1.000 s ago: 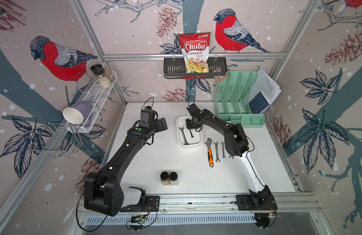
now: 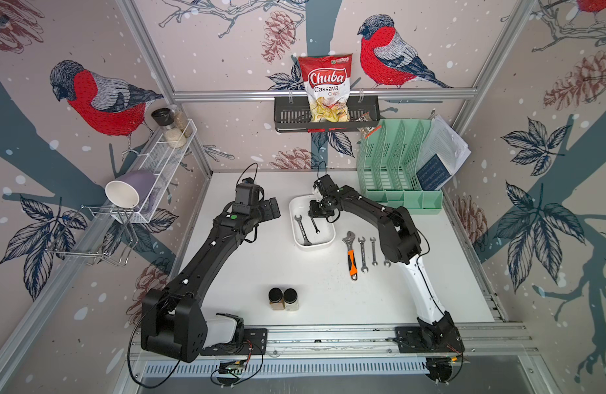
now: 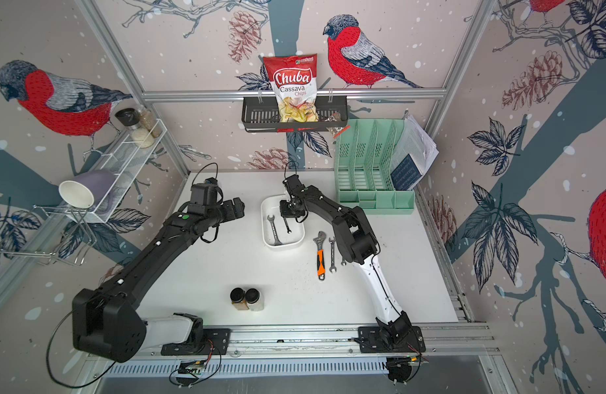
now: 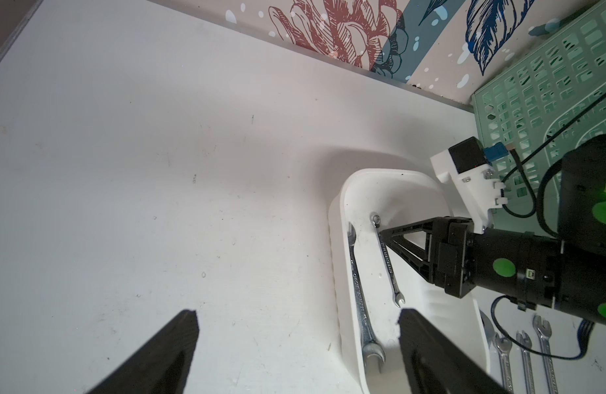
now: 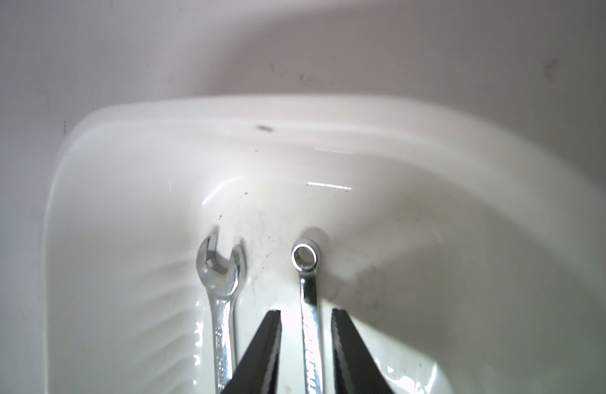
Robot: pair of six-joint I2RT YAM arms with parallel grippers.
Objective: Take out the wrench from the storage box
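The white storage box (image 2: 323,244) stands mid-table with two silver wrenches inside. The larger wrench (image 4: 360,295) lies along its left side; the smaller wrench (image 4: 389,269) lies right of it. My right gripper reaches down into the box from the right. Its fingers are part open, one on each side of the smaller wrench's shaft, just below the ring end; a gap shows on both sides in the right wrist view. Left of the box, my left gripper is held above the table, wide open and empty.
Right of the box lie an orange-handled adjustable wrench (image 2: 351,256) and several loose wrenches (image 2: 363,254). A green rack (image 2: 401,202) stands at the back right. Two spice jars (image 2: 283,299) are near the front. Table left of the box is clear.
The box, with both wrenches in it, has slid a little to the left. The left arm has stayed still.
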